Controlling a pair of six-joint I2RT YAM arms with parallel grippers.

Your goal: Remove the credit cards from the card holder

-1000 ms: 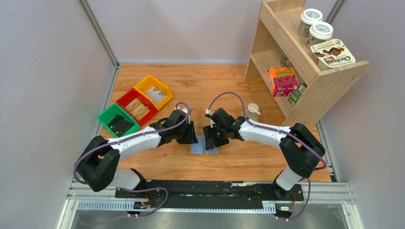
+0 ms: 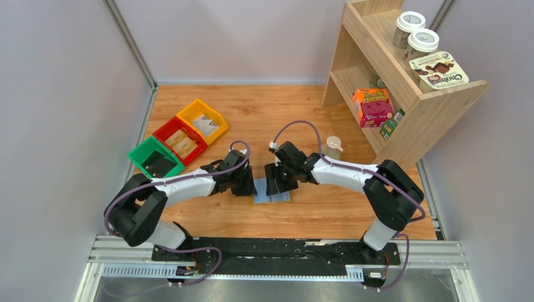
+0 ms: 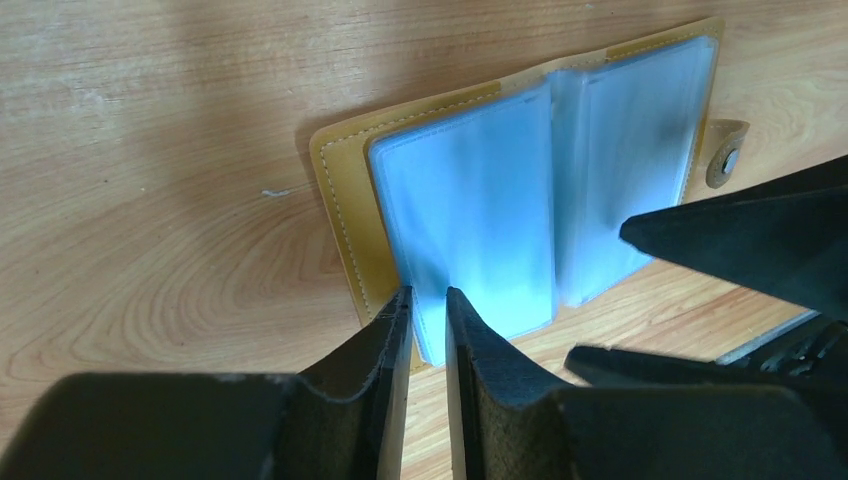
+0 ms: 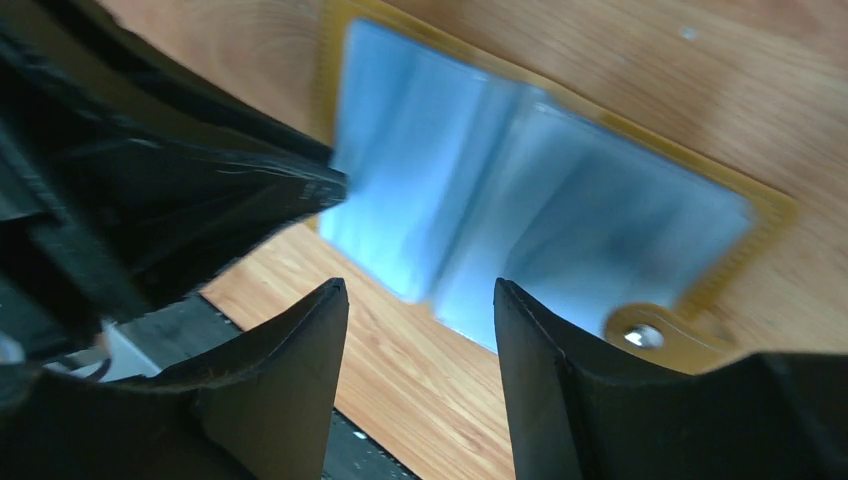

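Observation:
The card holder (image 3: pixel 365 240) lies spread open on the table, a tan cover with blue translucent sleeves (image 3: pixel 480 200). In the left wrist view, my left gripper is shut on the card holder's left edge, where tan cover and sleeve edge show between its fingers. My right gripper stands part open over the near side of the right half, with nothing held between its fingertips. Beside it in the right wrist view is the snap tab (image 4: pixel 655 335). No separate credit card can be made out; the sleeves look plain blue.
Green (image 2: pixel 151 150), red (image 2: pixel 165 131) and yellow (image 2: pixel 217 116) bins stand at the back left. A small cup (image 2: pixel 333 148) is behind the right arm. At the right is a wooden shelf (image 2: pixel 403 56) with several items. The table's back middle is free.
My left gripper has come down and slightly left onto the holder's edge. The holder sits a touch farther right. The right gripper has shifted slightly left.

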